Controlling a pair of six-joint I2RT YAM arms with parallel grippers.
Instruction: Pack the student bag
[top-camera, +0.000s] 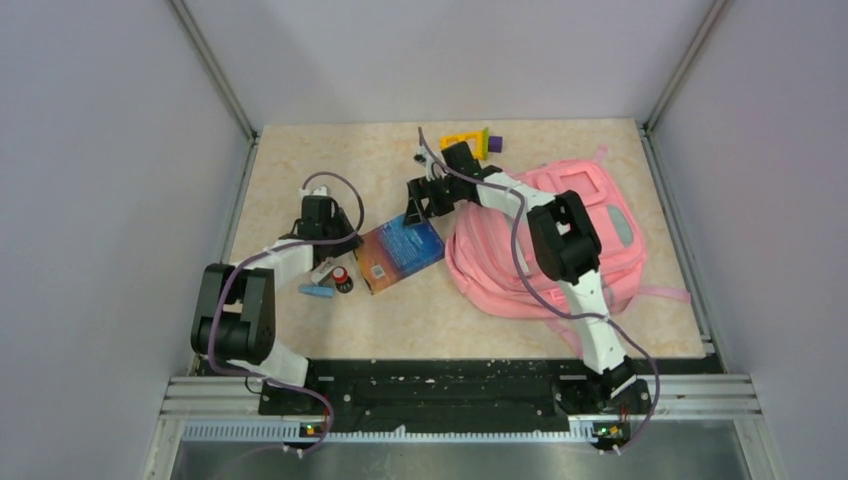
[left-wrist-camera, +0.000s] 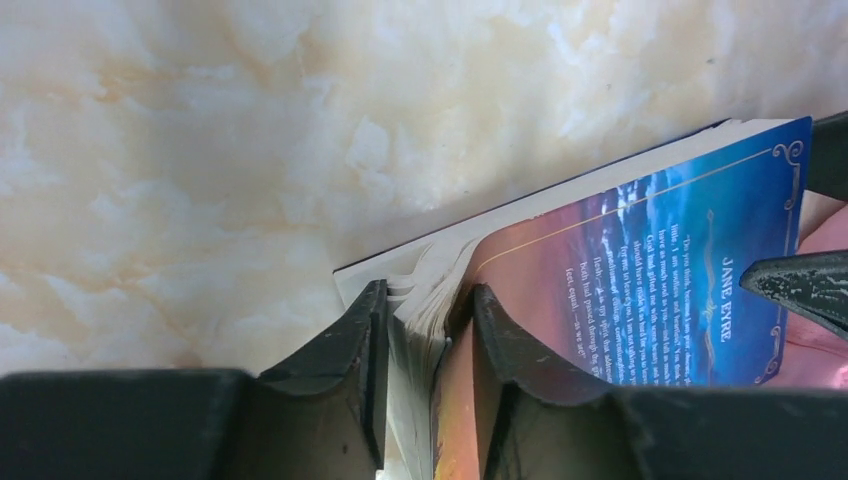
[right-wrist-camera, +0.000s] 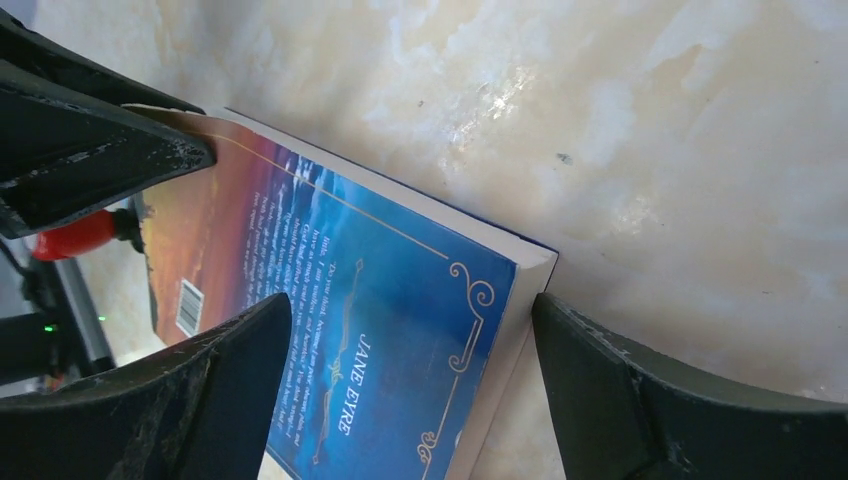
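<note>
The blue and orange Jane Eyre book (top-camera: 400, 253) lies on the table between both grippers. My left gripper is at its orange end, with pages and cover bunched between the fingertips; whether it is closed fully on them is unclear. My right gripper is at the blue end, fingers part open and straddling that corner, one fingertip against the book's edge. The pink bag (top-camera: 540, 260) lies just right of the book, partly under the right arm.
A red-capped bottle (top-camera: 341, 281), a blue item (top-camera: 316, 291) and a pale item (top-camera: 323, 269) sit left of the book. A yellow object (top-camera: 461, 142) and purple item (top-camera: 495, 144) lie at the back. The front middle is clear.
</note>
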